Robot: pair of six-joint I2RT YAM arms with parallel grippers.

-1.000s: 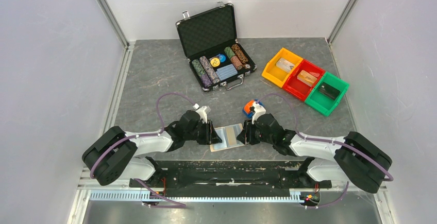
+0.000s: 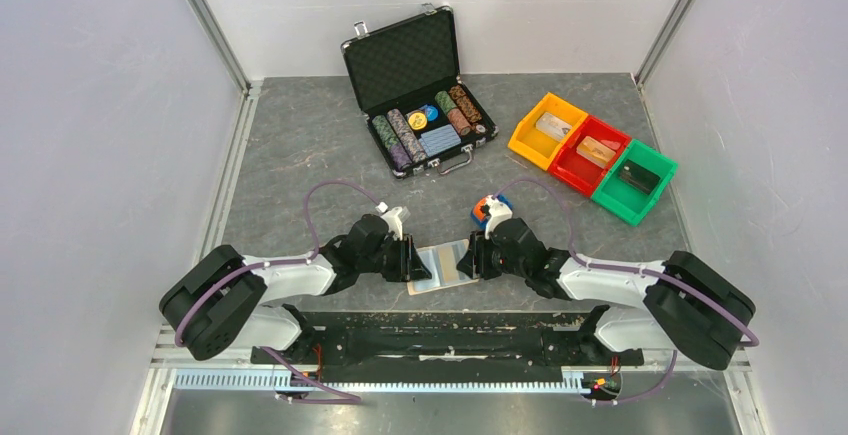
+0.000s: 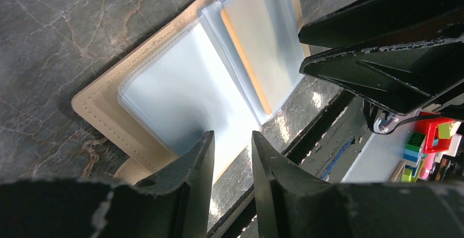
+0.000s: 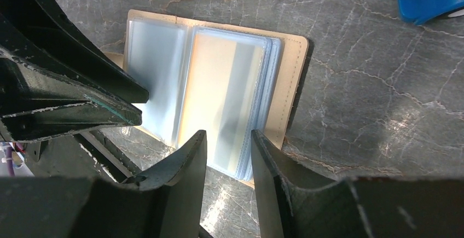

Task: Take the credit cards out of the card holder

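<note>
The card holder lies spread flat, a tan backing (image 4: 288, 85) with clear bluish sleeves. A cream insert shows through one sleeve (image 3: 257, 35); in the left wrist view an orange strip runs along its edge. Over the other sleeve (image 3: 191, 90), near its lower edge, my left gripper stands part open with nothing visible between its fingers. My right gripper, also part open, straddles the area just inside the outer edge of the cream sleeve. Whether either set of fingertips touches the plastic, I cannot tell.
The two grippers are close together over the holder. A blue and orange object (image 2: 484, 212) sits just behind the right gripper. Farther back are an open chip case (image 2: 405, 65) and yellow, red and green bins (image 2: 640, 217). The left side of the table is bare.
My right arm has shifted slightly toward the left, still over the holder's right end. The left arm and the holder look unmoved.
</note>
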